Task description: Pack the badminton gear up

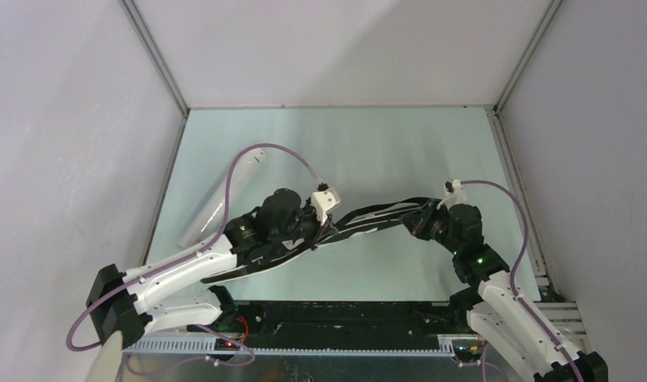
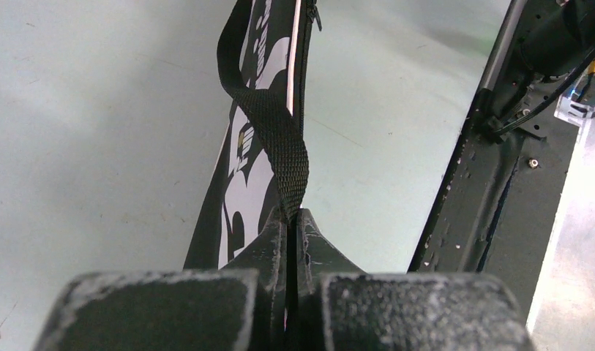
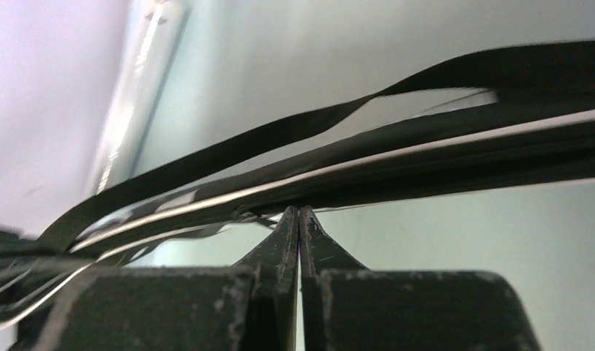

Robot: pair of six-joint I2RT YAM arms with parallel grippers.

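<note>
The black and white racket bag (image 1: 368, 219) lies diagonally across the table. My left gripper is shut on its woven black strap (image 2: 276, 131), which runs into the fingertips above the printed side. My right gripper is shut at the bag's zipper side (image 3: 426, 164). A small dark piece, possibly a zipper pull, is just behind its fingertips; whether it is held is unclear in the blurred view.
A long white tube (image 1: 212, 203) lies at the back left of the table. The back middle is clear. White walls enclose the sides and back, and a dark rail (image 1: 344, 322) runs along the front.
</note>
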